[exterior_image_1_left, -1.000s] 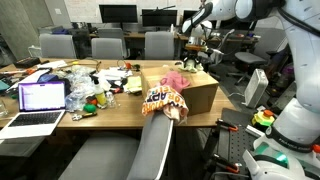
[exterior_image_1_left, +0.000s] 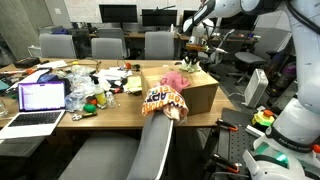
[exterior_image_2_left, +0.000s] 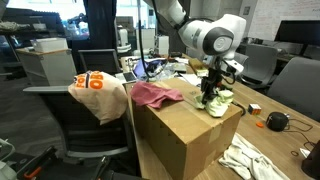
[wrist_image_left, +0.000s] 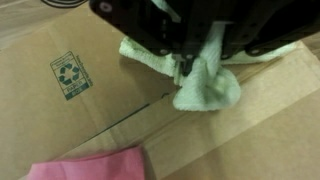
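A pale green cloth (exterior_image_2_left: 217, 105) lies bunched on top of the cardboard box (exterior_image_2_left: 170, 130), towards its right side. My gripper (exterior_image_2_left: 205, 98) points down into that cloth and is shut on a fold of it. In the wrist view the green cloth (wrist_image_left: 207, 85) shows between and below the fingers, with more of it spread to both sides on the box. A pink cloth (exterior_image_2_left: 158, 94) rests apart from it on the box, and shows as a corner in the wrist view (wrist_image_left: 90, 165). The fingertips are partly hidden by the green cloth.
An orange and white cloth (exterior_image_1_left: 163, 100) hangs over a chair back in front of the box. A white cloth (exterior_image_2_left: 250, 158) lies on the table beside the box. The laptop (exterior_image_1_left: 40, 100) and clutter fill the table's other end.
Little differs in the exterior view. The box and the pink cloth have stayed in place, and the arm remains over the green cloth.
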